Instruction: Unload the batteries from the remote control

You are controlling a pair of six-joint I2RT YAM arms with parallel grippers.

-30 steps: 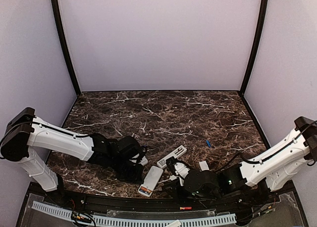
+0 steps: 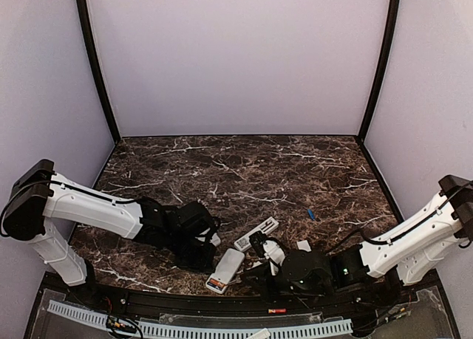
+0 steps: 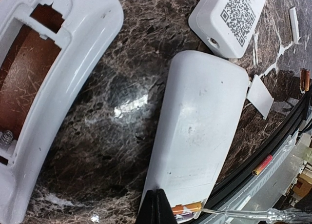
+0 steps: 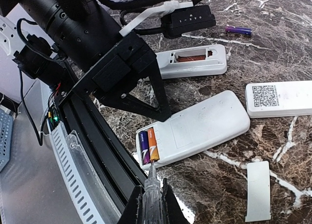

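Observation:
A white remote [image 4: 204, 122] lies back up between my arms, its battery bay uncovered. Two batteries, one purple [image 4: 145, 147] and one orange [image 4: 153, 144], sit side by side in that bay. My right gripper is shut on a clear-handled tool [image 4: 152, 187], whose thin tip reaches the end of the orange battery; whether it touches cannot be made out. Over the remote's left long edge, my left gripper is shut with nothing between its fingers, its tips at or just above the casing beside the bay.
Another white remote [image 4: 192, 60] with an empty bay lies on one side, a QR-coded one [image 4: 287, 98] on the other. A loose battery cover [image 4: 258, 190] and a purple battery [image 4: 238, 30] rest on the marble. One more battery [image 2: 276, 310] lies beyond the table's front edge.
The right gripper has shifted very slightly, with the tool still at the battery bay. The left arm has moved barely at all, and the remote stays in place.

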